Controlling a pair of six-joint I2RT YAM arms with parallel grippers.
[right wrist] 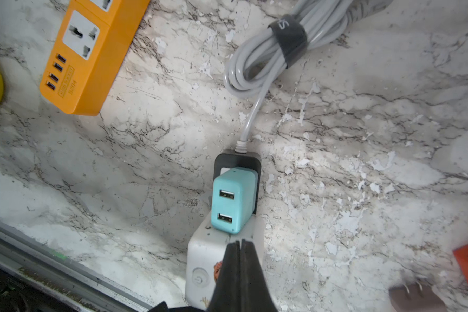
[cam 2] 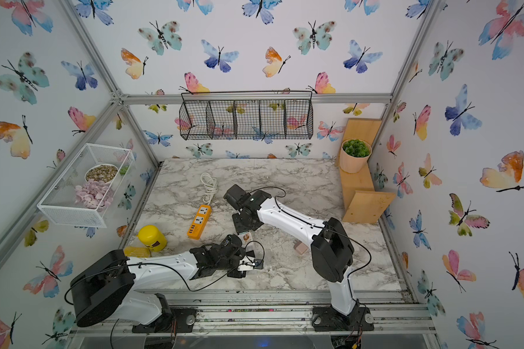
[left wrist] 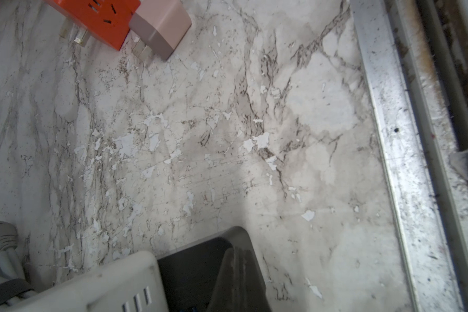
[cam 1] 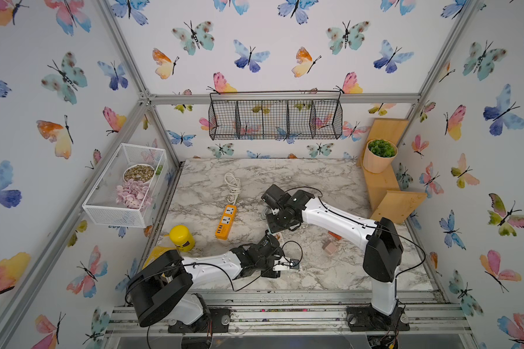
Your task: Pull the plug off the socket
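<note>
In the right wrist view, a turquoise plug (right wrist: 235, 197) with two USB ports sits on a white socket strip (right wrist: 200, 254) with a dark far end and a grey cord. My right gripper is shut, its fingertips appearing just below the plug's near edge with nothing between them. Whether they touch the plug or strip cannot be told. My left gripper appears shut over the strip's dark end, in the left wrist view. Nothing shows between its fingers. Both arms hide most of the strip in the top views.
An orange power strip (cam 1: 226, 221) and yellow canister (cam 1: 181, 237) stand at left. A pink plug (left wrist: 161, 23) and red adapter (left wrist: 101, 18) lie right of the strip. The wooden stand (cam 1: 384, 180) is at far right. Towards the back of the table is the orange strip's coiled white cord.
</note>
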